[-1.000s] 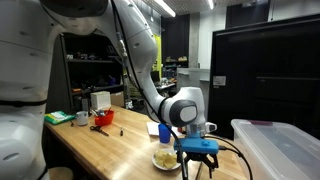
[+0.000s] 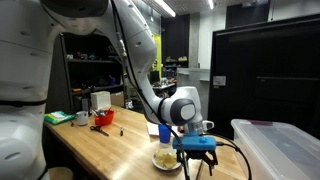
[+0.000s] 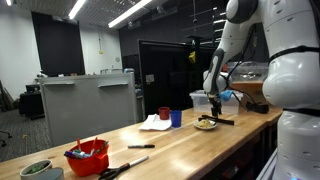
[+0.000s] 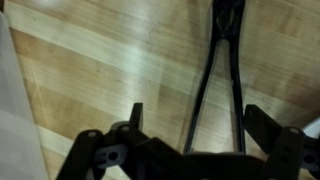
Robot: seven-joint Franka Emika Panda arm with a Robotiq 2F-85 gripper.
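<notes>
Black two-armed tongs [image 4: 228, 22] lie on the wooden table in the wrist view, their joined end at the top and their two thin arms running down between my fingers. My gripper is open above them, with one fingertip [image 4: 136, 117] left of the tongs and the other close to the right arm. Bare wood shows between the tongs' arms. In the first exterior view the gripper [image 2: 198, 162] points down at the table's right end, beside a plate [image 2: 157, 163] of yellowish food.
A blue cup [image 3: 176, 118] stands behind the plate, with a red container [image 3: 164, 112] near it. A red basket [image 3: 88, 160] of items sits farther along the table. A large clear bin [image 2: 272, 150] flanks the arm. Mid-table is mostly free.
</notes>
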